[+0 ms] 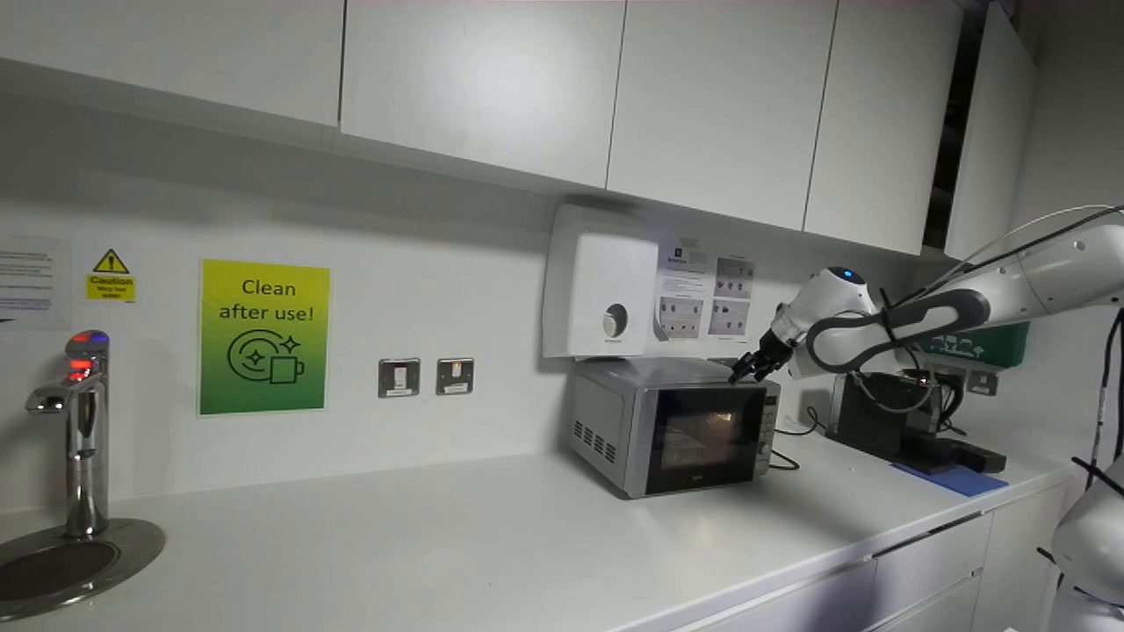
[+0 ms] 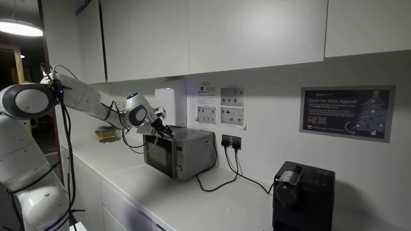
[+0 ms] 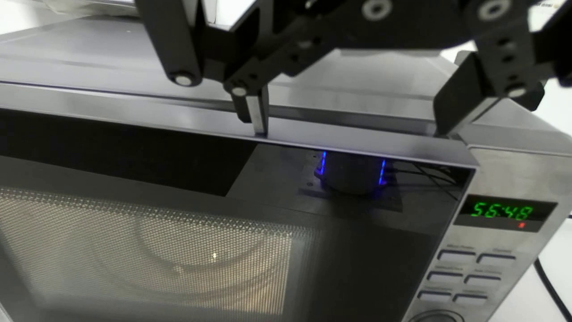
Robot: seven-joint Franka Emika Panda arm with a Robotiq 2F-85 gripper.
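A grey microwave (image 1: 695, 427) with a dark glass door stands on the counter. In the wrist view its door (image 3: 348, 257) fills the lower part, with a lit turntable behind the mesh. A green display (image 3: 504, 212) glows at its right. My gripper is open above the door's top edge, its two fingers well apart. Nothing shows between the fingertips except the microwave's upper front edge behind them. Both tips are at or just above that edge; contact cannot be told. From the other side, the gripper (image 2: 167, 133) appears over the top front corner.
A paper dispenser (image 1: 601, 283) hangs behind the microwave, and wall cabinets (image 2: 254, 34) run overhead. Black cables (image 2: 210, 188) lie on the counter near a black coffee machine (image 2: 304, 196). Left of the microwave the counter (image 1: 421, 548) is clear up to the tap (image 1: 86, 442).
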